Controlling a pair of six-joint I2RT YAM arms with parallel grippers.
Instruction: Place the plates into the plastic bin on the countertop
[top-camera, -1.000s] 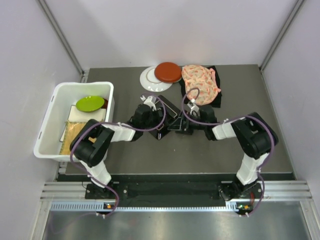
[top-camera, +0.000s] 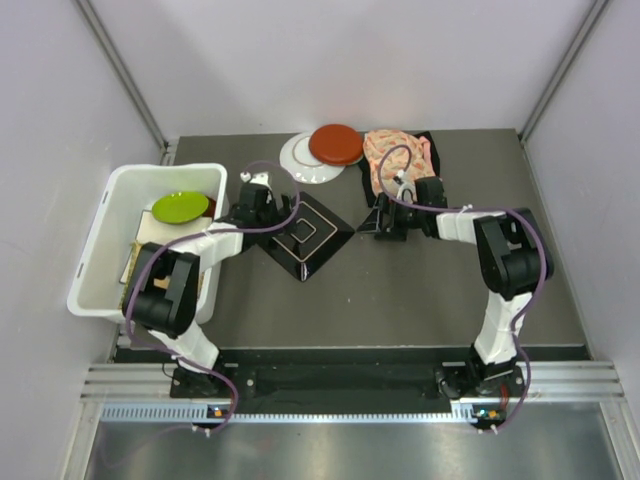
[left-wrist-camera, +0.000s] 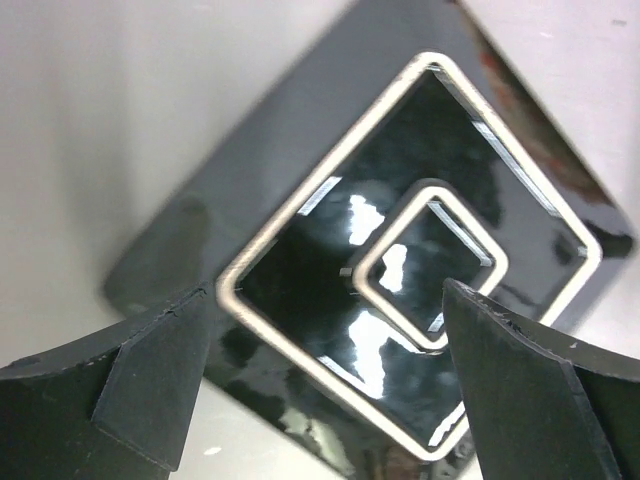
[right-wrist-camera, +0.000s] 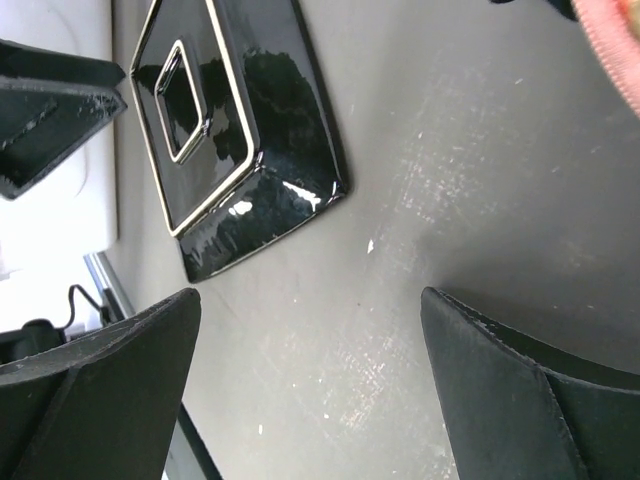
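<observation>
A square black plate with gold lines (top-camera: 320, 250) lies mid-counter. My open left gripper hangs above it, nothing between its fingers. My right gripper is open over bare counter to the plate's right; the plate shows top left in its wrist view. At the back lie a white plate (top-camera: 298, 170) and a red-orange plate (top-camera: 335, 145), overlapping. The white plastic bin (top-camera: 90, 250) on the left holds a green plate (top-camera: 179, 205) and other flat items, partly hidden by the left arm.
An orange patterned cloth (top-camera: 398, 158) on a dark square item lies back right, beside the right gripper. The front middle and far right of the counter are clear.
Since a second ago both grippers moved back and apart from over the black plate, the left leftward, uncovering more of the plate.
</observation>
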